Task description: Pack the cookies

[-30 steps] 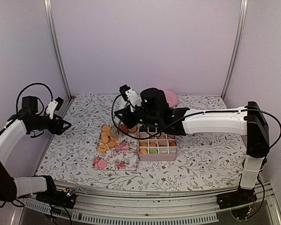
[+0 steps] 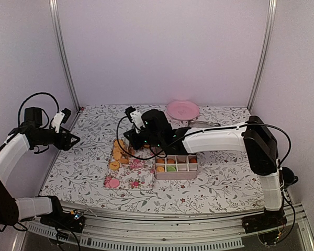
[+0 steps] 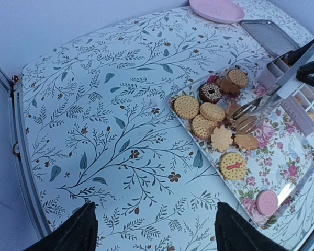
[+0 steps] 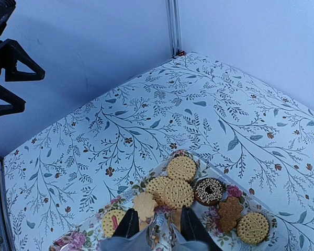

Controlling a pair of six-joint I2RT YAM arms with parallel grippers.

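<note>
A floral tray (image 3: 275,167) holds several cookies: round biscuits (image 3: 186,106), a sprinkled ring (image 4: 208,191), leaf shapes (image 3: 221,137), a pink disc (image 3: 267,202). My right gripper is low over the pile, shut on a metal utensil (image 3: 268,99) whose tines reach among the brown cookies. My left gripper hangs open above the table at the left, nothing between its fingers. A sectioned box (image 2: 175,175) with some cookies inside stands right of the tray, partly hidden by the right arm.
A pink plate (image 2: 182,110) and a grey tray (image 3: 267,36) lie at the back. The table's left part and front right are clear.
The right arm has moved left and lower over the cookie pile since a second ago. The left arm looks unchanged.
</note>
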